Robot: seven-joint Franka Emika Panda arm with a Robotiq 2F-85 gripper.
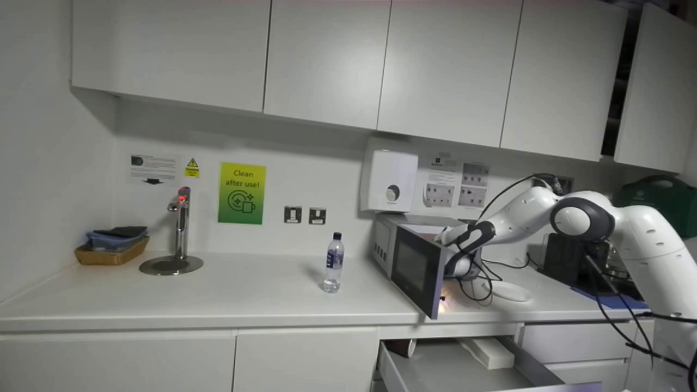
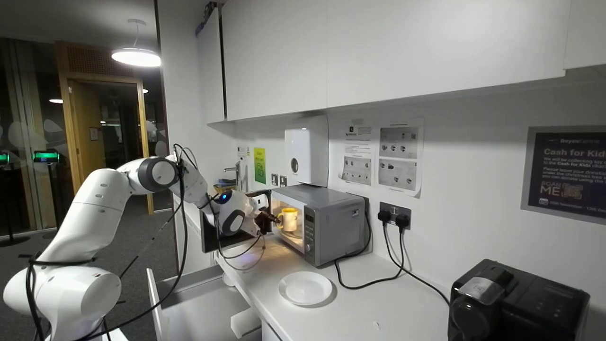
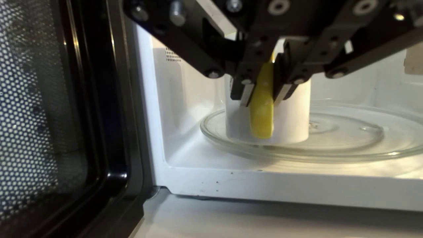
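Inside the lit microwave (image 2: 339, 224), a white mug (image 3: 291, 115) with a yellow handle (image 3: 262, 119) stands upright near the front left of the glass turntable (image 3: 353, 152). My gripper is shut on that handle, one finger on each side of it. In exterior view 2 the mug (image 2: 289, 219) appears in the microwave's opening with the gripper (image 2: 277, 220) reaching in from the left. The microwave door (image 1: 416, 268) stands wide open beside the arm. From exterior view 1, door and arm hide the mug and the gripper.
A white plate (image 2: 305, 288) lies on the counter in front of the microwave. Below, a drawer (image 1: 444, 369) is pulled out. A water bottle (image 1: 334, 262) stands left of the microwave. Cables hang around the arm, and a black coffee machine (image 2: 517, 304) occupies the counter's far end.
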